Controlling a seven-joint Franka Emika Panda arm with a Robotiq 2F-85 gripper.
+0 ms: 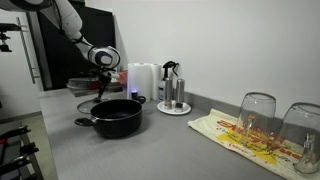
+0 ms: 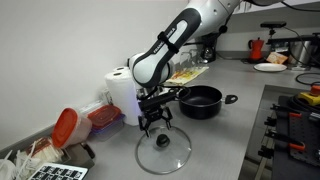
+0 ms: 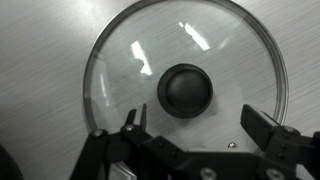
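A round glass lid point(image 3: 118, 85) with a metal rim and a black knob point(image 3: 187, 90) lies flat on the table. My gripper is open above it, its two fingers standing apart on either side of the knob's lower part in the wrist view. Nothing is held between them. From exterior view 2, the gripper point(image 2: 155, 122) hangs just over the lid point(image 2: 150, 164), close to the knob point(image 2: 162, 141). Beside the lid stands an uncovered black pot point(image 1: 118, 122) with side handles; exterior view 2 also shows this pot point(image 2: 203, 106).
Paper towel rolls point(image 1: 144, 80) and a white plate point(image 1: 174, 108) with shakers stand along the wall. Two upturned glass jars point(image 1: 256, 115) rest on a patterned cloth point(image 1: 218, 127). Red and orange containers point(image 2: 72, 128) sit behind the lid. The table's front is clear.
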